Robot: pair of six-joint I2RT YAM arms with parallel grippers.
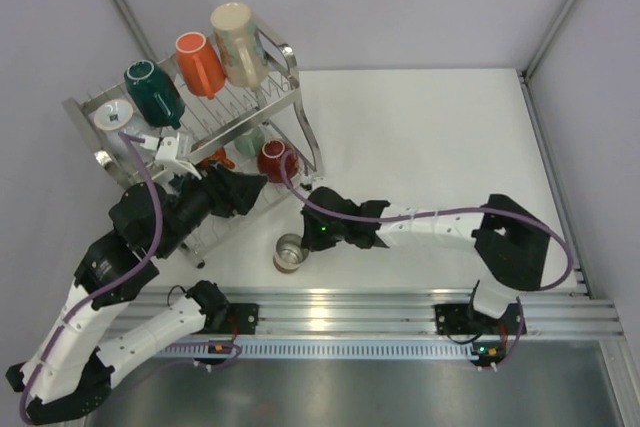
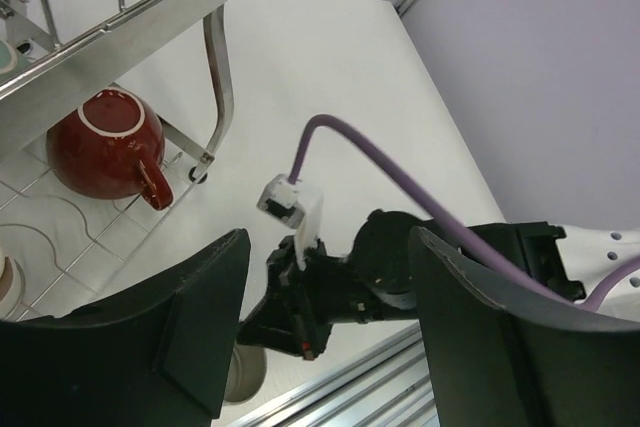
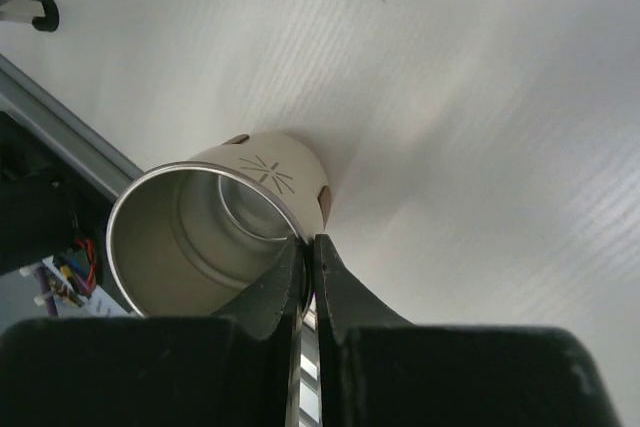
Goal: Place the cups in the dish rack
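A steel-lined cup (image 3: 200,237) with a cream outside and a dark star mark is pinched at its rim by my right gripper, one finger inside and one outside. From the top, the cup (image 1: 290,254) appears mouth-up beside the rack's lower front edge, close to the table's front rail. My left gripper stands open with nothing between its fingers, in front of the rack. The two-tier dish rack (image 1: 205,144) has an orange cup (image 1: 199,62), a green cup (image 1: 154,92) and a tall patterned mug (image 1: 239,45) upside down on top.
A dark red mug (image 2: 107,147) sits upside down on the lower tier, near the rack's side leg (image 2: 216,77). The white table (image 1: 430,147) is bare to the right and behind. A metal rail (image 1: 400,302) runs along the front.
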